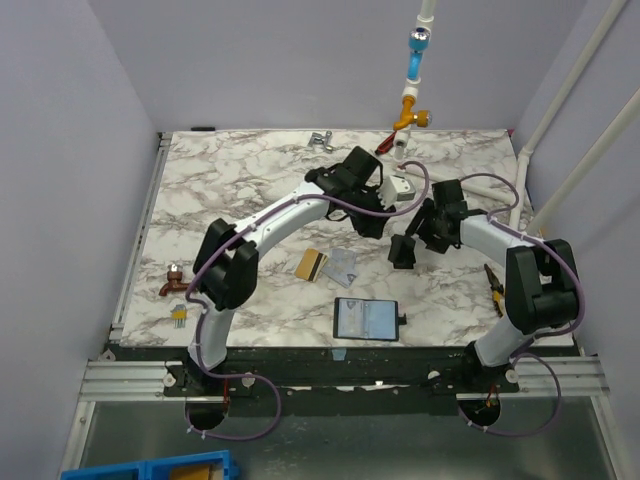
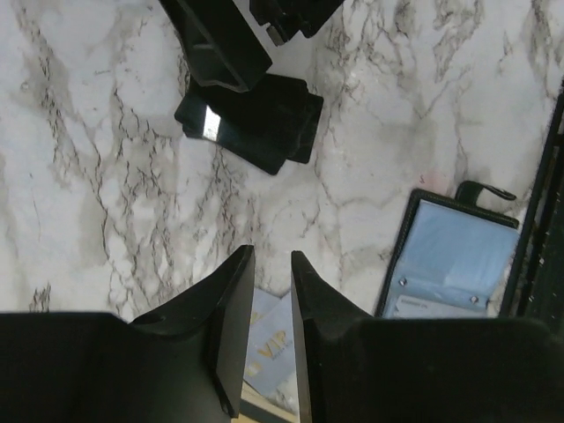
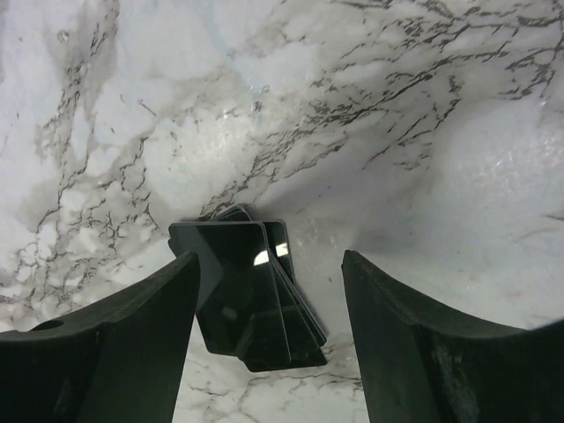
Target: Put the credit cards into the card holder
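A small stack of black cards [image 1: 403, 254] lies right of centre; in the right wrist view the stack [image 3: 233, 291] sits between and beyond the fingers of my right gripper, which is part open and empty above it. My left gripper is part open, with nothing between its fingers, high to the upper left of that stack. Grey VIP cards [image 1: 340, 265] and gold cards [image 1: 309, 265] lie left of the stack. The card holder [image 1: 367, 319] lies open near the front edge, its clear sleeves facing up.
White pipes [image 1: 523, 180] and a valve [image 1: 409, 115] stand at the back and right. Yellow-handled pliers [image 1: 496, 290] lie at right, metal fittings [image 1: 321, 140] at back, a brass tap [image 1: 172, 282] at left. The left part of the table is mostly clear.
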